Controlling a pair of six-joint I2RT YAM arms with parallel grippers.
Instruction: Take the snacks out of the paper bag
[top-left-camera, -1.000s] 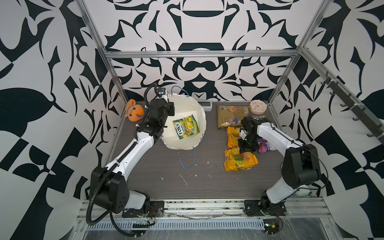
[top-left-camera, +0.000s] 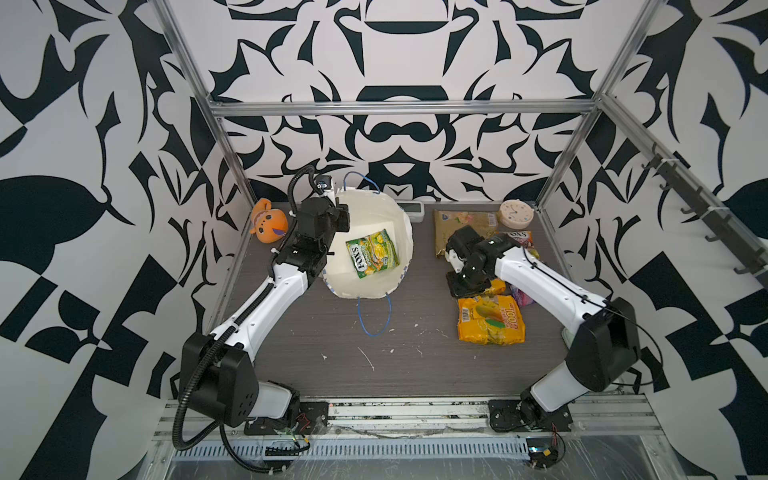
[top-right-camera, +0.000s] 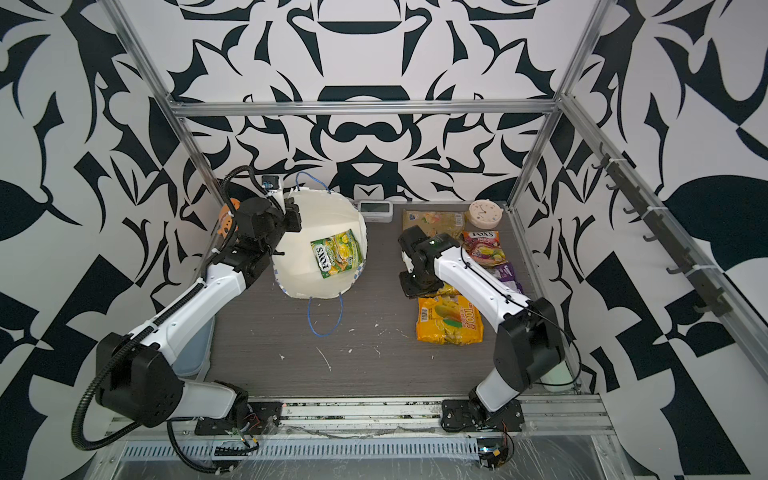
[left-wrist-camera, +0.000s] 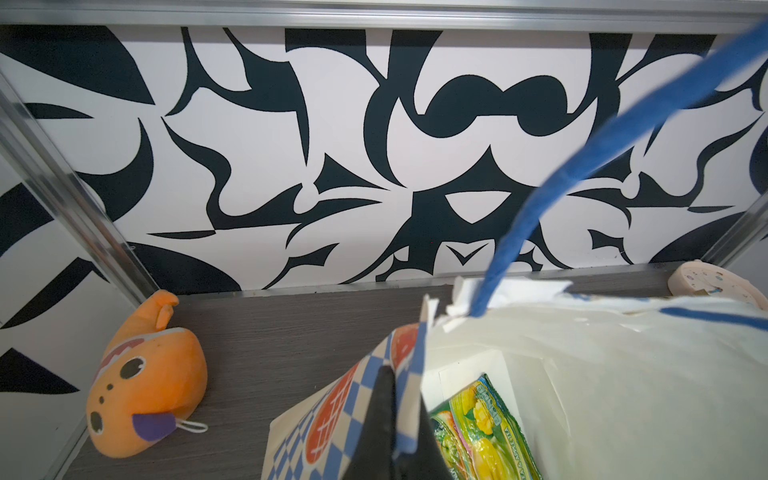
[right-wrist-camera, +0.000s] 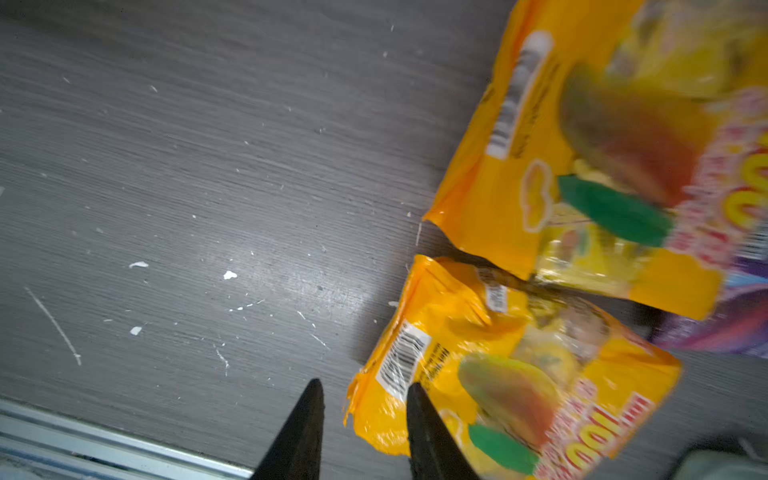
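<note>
The white paper bag (top-left-camera: 368, 208) stands open left of centre, a green Fox's packet (top-left-camera: 372, 253) inside it. My left gripper is shut at the bag's left rim, on the checked paper edge as seen in the left wrist view. My right gripper is part open with nothing between its fingers, right of the bag above the yellow mango packets (top-left-camera: 490, 320). A brown packet (top-left-camera: 465, 224), a red Fox's packet (top-right-camera: 484, 248) and a purple packet (top-right-camera: 508, 276) lie on the table at the right.
An orange plush toy (top-left-camera: 268, 221) lies at the back left, a round pink object (top-left-camera: 517, 213) at the back right, and a grey device (top-right-camera: 374, 209) behind the bag. The front middle of the table is clear, apart from a blue bag handle and small scraps.
My right arm has moved left from the snack pile toward the bag, and the front yellow packet has shifted slightly rightward. The left arm and bag are unchanged.
</note>
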